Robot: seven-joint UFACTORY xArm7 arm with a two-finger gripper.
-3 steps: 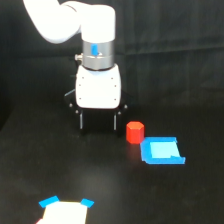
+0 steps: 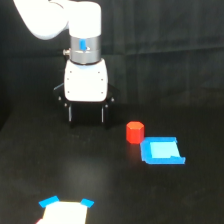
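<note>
My gripper [image 2: 87, 116] hangs in the left half of the camera view, its two thin dark fingers [image 2: 70, 114] spread apart. No object shows between them, so it is open. To the right of the fingers and slightly lower in the view, a small red block [image 2: 135, 132] rests on the dark table. Just right of the block lies a pale square [image 2: 163, 150] bordered with blue tape, and the block seems to be outside that border. How high my fingertips are above the table is hard to tell.
At the lower edge, a whitish square [image 2: 65, 213] with blue tape at its upper corners is partly cut off. A black curtain [image 2: 165, 60] closes off the back. The dark table [image 2: 100, 165] between the two taped squares is bare.
My gripper has moved left and a little up in the view, farther from the red block. The block and the taped squares have stayed put.
</note>
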